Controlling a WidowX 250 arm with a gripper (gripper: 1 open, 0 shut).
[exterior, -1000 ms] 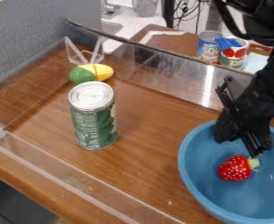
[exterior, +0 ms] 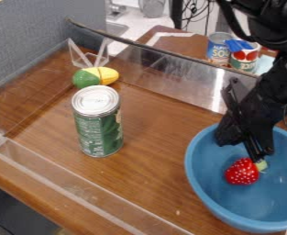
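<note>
My black gripper (exterior: 248, 138) hangs over the back of a blue bowl (exterior: 213, 191) at the right, shut, with nothing visible between its fingers. A red toy strawberry (exterior: 241, 172) with a pale green top lies in the bowl just below the fingertips. A tall green-and-silver can (exterior: 98, 124) stands on the wooden surface (exterior: 133, 193) left of the bowl.
A green and yellow toy item (exterior: 95, 76) lies at the back left beside a grey wall (exterior: 23, 55). Two cans (exterior: 242, 57) stand beyond a clear barrier at the back. The wood between the tall can and bowl is clear.
The gripper has shifted slightly within the bowl area, now nearer the strawberry, which sits a little higher and further left in view than before.
</note>
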